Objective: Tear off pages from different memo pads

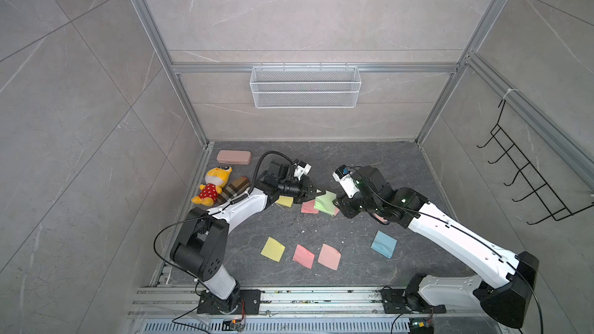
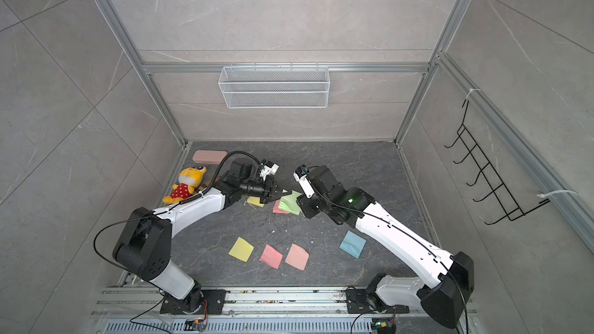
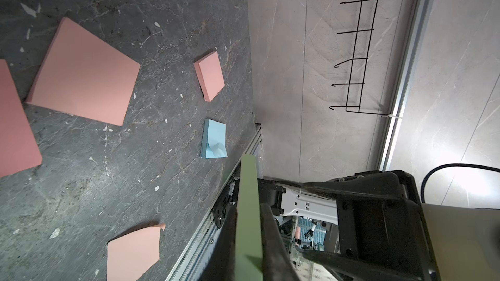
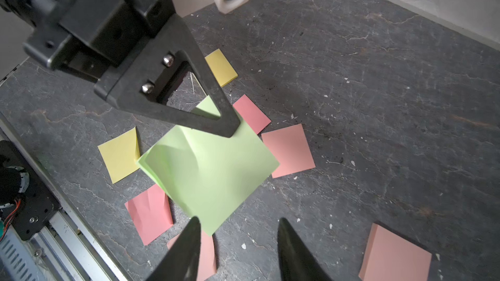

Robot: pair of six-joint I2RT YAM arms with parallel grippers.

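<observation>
My left gripper (image 1: 314,192) is shut on a light green memo pad, held in the air with a creased sheet on its face; the left wrist view shows its green edge (image 3: 249,192) upright between the fingers. My right gripper is just below and right of the pad, its fingertips apart with nothing visible between them. Pink pads (image 4: 393,254) and a yellow pad (image 4: 221,66) lie on the floor. Loose-looking yellow (image 1: 273,249), pink (image 1: 303,256), salmon (image 1: 329,257) and blue (image 1: 383,243) squares lie along the front.
A plush toy (image 1: 210,188), a checked object (image 1: 236,186) and a pink case (image 1: 234,156) occupy the back left. A white wire basket (image 1: 305,86) hangs on the back wall, a black rack (image 1: 526,173) on the right wall. The back right floor is clear.
</observation>
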